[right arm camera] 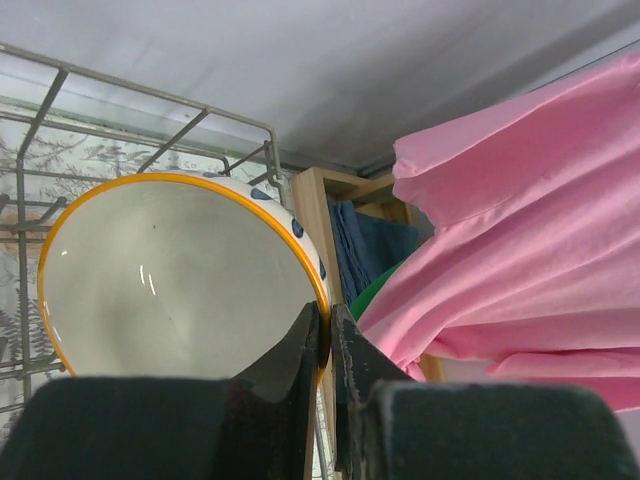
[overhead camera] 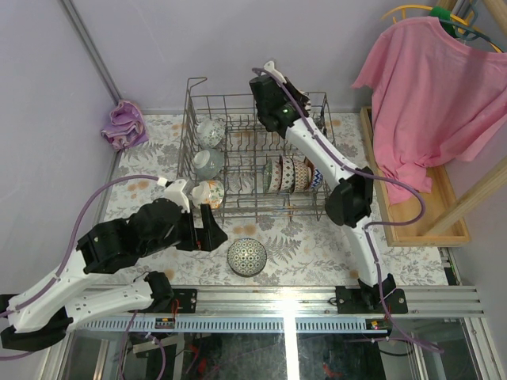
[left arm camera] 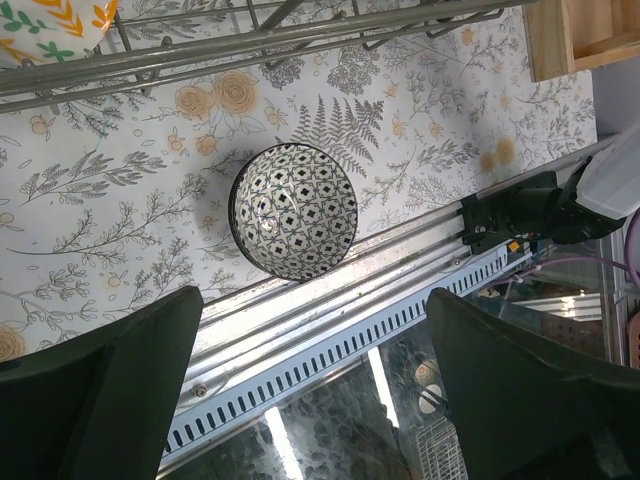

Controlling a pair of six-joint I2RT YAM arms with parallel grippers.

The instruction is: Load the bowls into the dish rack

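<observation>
My right gripper is shut on the rim of a white bowl (right arm camera: 170, 270) with an orange edge and blue dots, held over the back right of the dish rack (overhead camera: 253, 207). In the top view the right arm mostly hides that bowl. A row of patterned bowls (overhead camera: 289, 174) stands in the rack's front right; several others (overhead camera: 210, 162) stand along its left. A black-and-white patterned bowl (left arm camera: 293, 210) lies on the floral surface in front of the rack. My left gripper (overhead camera: 207, 229) hangs open to the left of that bowl, nothing between its fingers.
A pink shirt (overhead camera: 428, 95) hangs over a wooden crate (overhead camera: 428, 229) at the right. A purple cloth (overhead camera: 124, 125) lies at the back left. Floral surface is clear either side of the loose bowl.
</observation>
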